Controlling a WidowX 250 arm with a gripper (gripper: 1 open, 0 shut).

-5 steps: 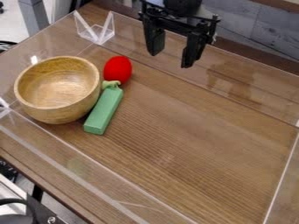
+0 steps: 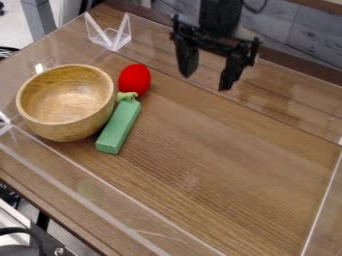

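Observation:
My gripper (image 2: pixel 211 62), dark and blurred, hangs open over the back middle of the wooden table (image 2: pixel 227 180). To its lower left sit a red egg-shaped object (image 2: pixel 135 78), a wooden bowl (image 2: pixel 67 127) and a green block (image 2: pixel 118 128) lying lengthwise beside the bowl. The gripper is apart from all three.
A clear wire or plastic holder (image 2: pixel 108 32) stands at the back left. The middle and right of the table are clear. Table edges show at the left and far right, with dark cables at the lower left.
The gripper moved down toward the front from a second ago. The objects on the table have not moved.

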